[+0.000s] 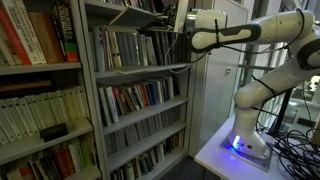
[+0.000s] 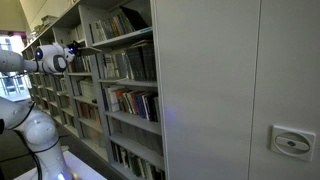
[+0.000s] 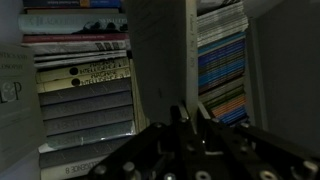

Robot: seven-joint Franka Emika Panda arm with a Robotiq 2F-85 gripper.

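Observation:
My gripper is shut on a book (image 3: pixel 160 50), whose dark cover and pale spine edge rise through the middle of the wrist view. In exterior view 1 the gripper (image 1: pixel 172 22) is high by the upper shelves, with the held book (image 1: pixel 132 18) reaching left from it near the top edge. Exterior view 2 shows the gripper (image 2: pixel 73 48) small, beside the upper left shelves. Its fingertips are dark and hard to make out there.
Shelved books (image 1: pixel 130 48) stand below the held one. Rows of books (image 3: pixel 85 105) and thinner volumes (image 3: pixel 222 65) flank it in the wrist view. A tall bookcase (image 1: pixel 93 110) fills the left. The white table (image 1: pixel 225 160) has clear room.

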